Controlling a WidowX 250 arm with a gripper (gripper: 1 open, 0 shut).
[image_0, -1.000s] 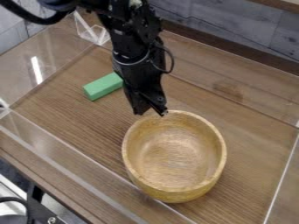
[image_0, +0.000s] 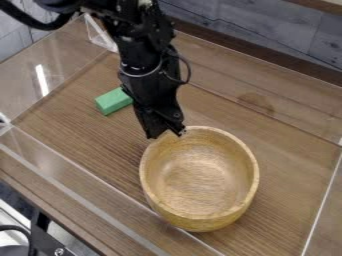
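My black gripper (image_0: 160, 127) points down from the arm at top centre, just above the back-left rim of a large tan bowl (image_0: 199, 176) on the wooden table (image_0: 74, 150). It looks shut, and nothing shows between its fingers, though the dark tips are hard to make out. A green block (image_0: 112, 101) lies left of the gripper, partly behind the arm.
The table is otherwise clear to the left and to the right of the bowl. Grey walls border it at the back right. Dark cables show at the lower left corner.
The arm has shifted slightly, its tip a little lower and nearer the bowl's rim. The bowl and block look unmoved.
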